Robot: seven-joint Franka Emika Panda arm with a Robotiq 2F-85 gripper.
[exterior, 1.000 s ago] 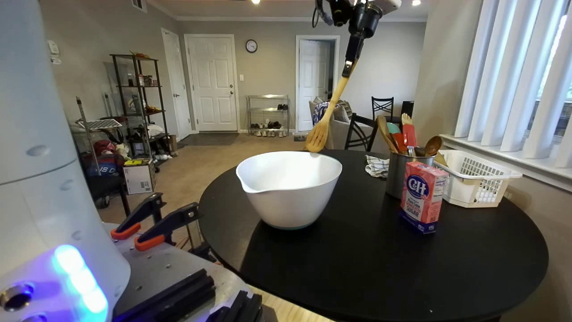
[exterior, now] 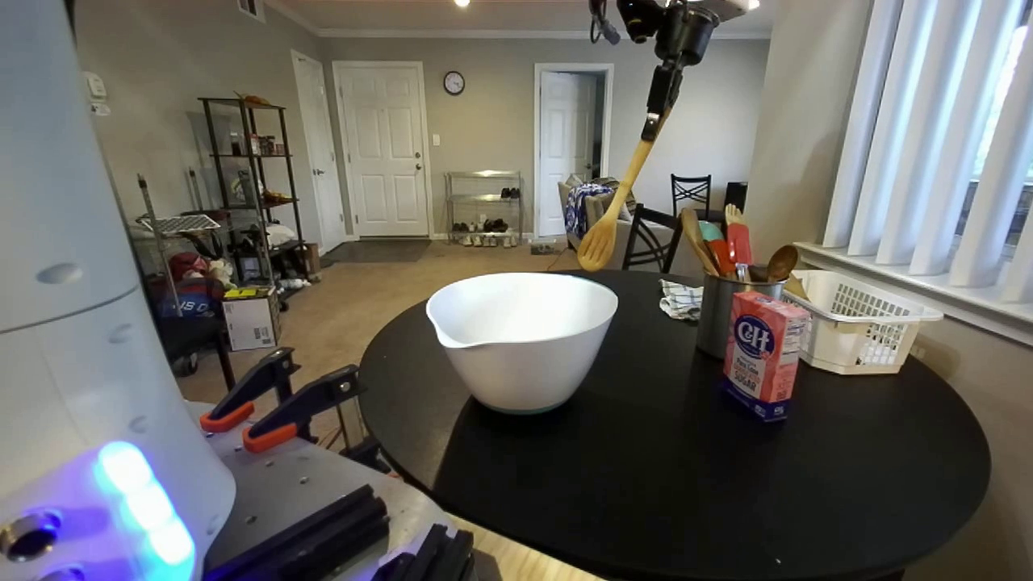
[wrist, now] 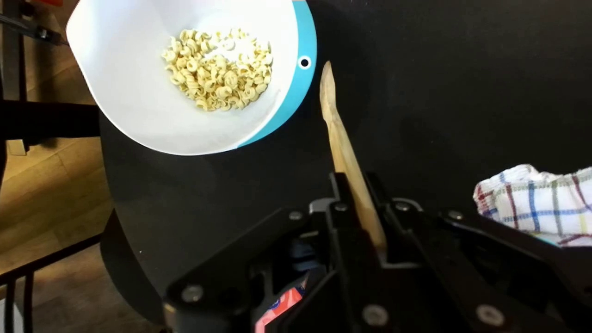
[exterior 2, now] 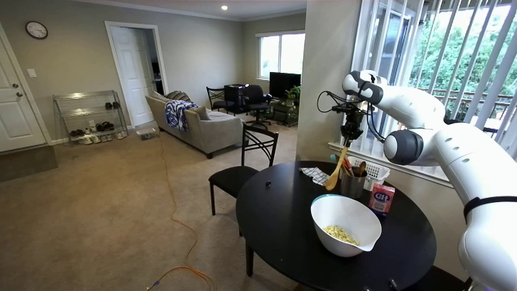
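My gripper [exterior: 659, 108] is shut on the handle of a wooden slotted spoon [exterior: 625, 194], which hangs tilted with its head down and in the air. In the wrist view the spoon [wrist: 349, 155] runs out from between the dark fingers, its tip beside the bowl's blue rim. On the black table stands a white mixing bowl [exterior: 523, 353]; pieces of dry spiral pasta [wrist: 219, 72] lie in its bottom. The spoon's head [exterior 2: 331, 182] is outside the bowl, behind it in exterior view 1.
A metal canister of utensils [exterior: 721, 315], a pink sugar box [exterior: 763, 353] and a white basket [exterior: 857, 324] stand on the right side of the table. A checked cloth [wrist: 535, 200] lies near the back. The table's front [exterior: 668, 484] is clear.
My gripper and the spoon have shifted right in exterior view 1, away from the bowl. The bowl and the other table items have stayed put.
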